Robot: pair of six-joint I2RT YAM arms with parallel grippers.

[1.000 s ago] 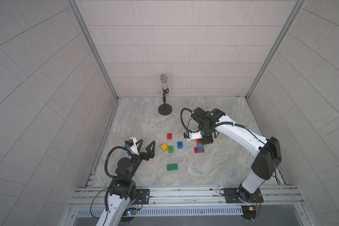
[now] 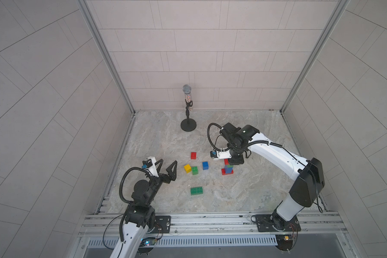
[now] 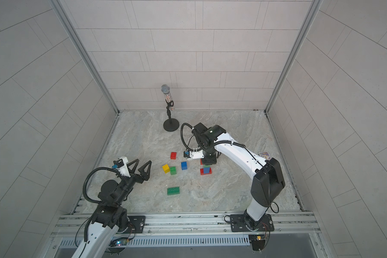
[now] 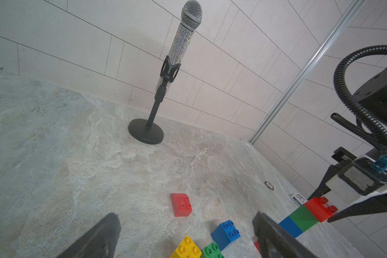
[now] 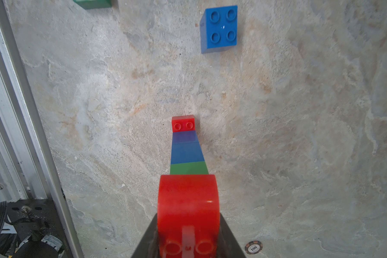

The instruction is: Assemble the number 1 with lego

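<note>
A tower of bricks stands right of centre: a wide red base brick (image 2: 224, 171), a blue brick (image 5: 186, 146), a green brick (image 5: 189, 168) and a red top brick (image 5: 188, 195). My right gripper is shut on that red top brick, a finger on each side. In the left wrist view the red top (image 4: 319, 209) meets the green brick (image 4: 303, 218) with no gap showing. On the left, clear of all bricks, my left gripper (image 2: 168, 162) stands open and empty.
Loose bricks lie left of the tower: red (image 2: 193, 155), yellow (image 2: 187, 168), green (image 2: 194, 170), blue (image 2: 205, 165) and a longer green one (image 2: 196, 191). A microphone stand (image 2: 188, 124) is at the back. Most of the back floor is free.
My right arm has shifted very slightly to the right, its gripper staying at the tower's top. The left arm and the loose bricks have not moved.
</note>
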